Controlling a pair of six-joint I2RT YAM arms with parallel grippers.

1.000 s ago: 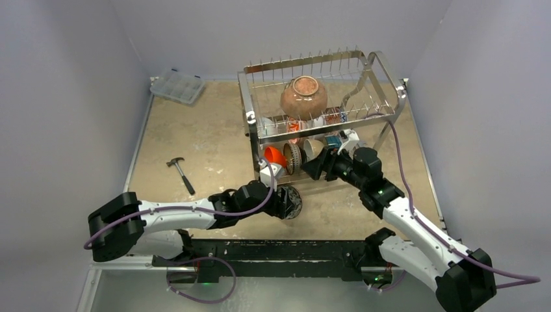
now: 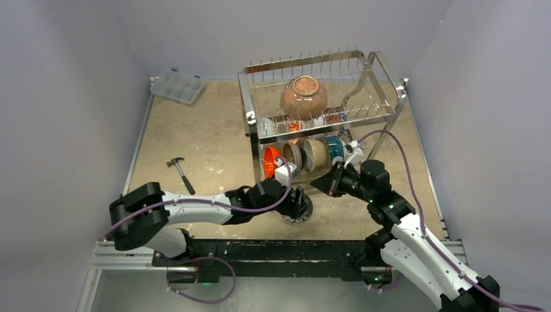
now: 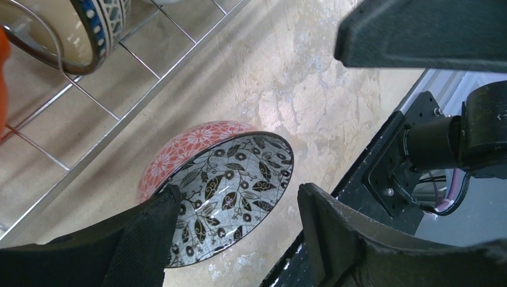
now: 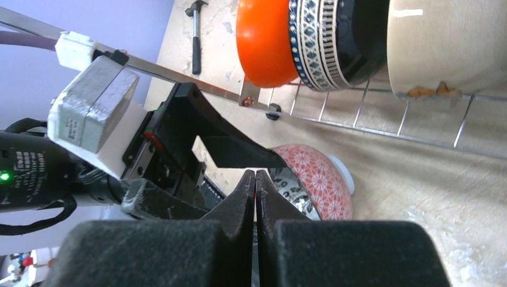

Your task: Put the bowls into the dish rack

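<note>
A red-patterned bowl (image 3: 197, 140) with a floral black-and-white inside is standing upright on the table in front of the rack. My open left gripper is at this bowl (image 2: 303, 213), its fingers (image 3: 146, 230) on either side in the left wrist view; whether one touches the rim I cannot tell. In the right wrist view the bowl's (image 4: 317, 179) opening faces the left gripper. My right gripper is shut, nothing visible between its fingertips. The dish rack's (image 2: 256, 153) lower level holds several bowls, including an orange bowl (image 4: 266, 42) and a cream bowl (image 4: 442, 48).
On the rack's upper level sits a large brown bowl (image 2: 304, 97). A hammer (image 2: 180, 174) and a clear plastic box (image 2: 178, 86) lie on the left. Table to the right of the upright bowl is bare. Both arms stand close together before the rack.
The left gripper has shifted right, the upright bowl sliding slightly right and forward as well. My right gripper has shut and drawn away from the rack, toward the front right.
</note>
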